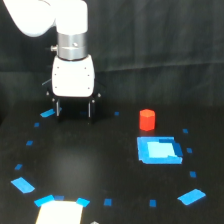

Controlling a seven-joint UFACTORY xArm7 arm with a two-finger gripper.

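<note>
A red block (147,120) stands upright on the black table, right of the middle. In front of it, closer to the camera, is a shallow blue tray (141,153) with a pale whitish patch inside. The block and the tray's back edge do not touch; a narrow strip of table shows between them. My white gripper (75,109) hangs at the back left, pointing down. Its two dark fingers are spread wide apart, with nothing between them. It is well to the left of the block and the tray.
Blue tape pieces mark the table, among them a strip at the front left (22,185) and one at the front right (191,197). A pale object (60,212) is cut off by the bottom edge. Dark curtain hangs behind. The table's middle is clear.
</note>
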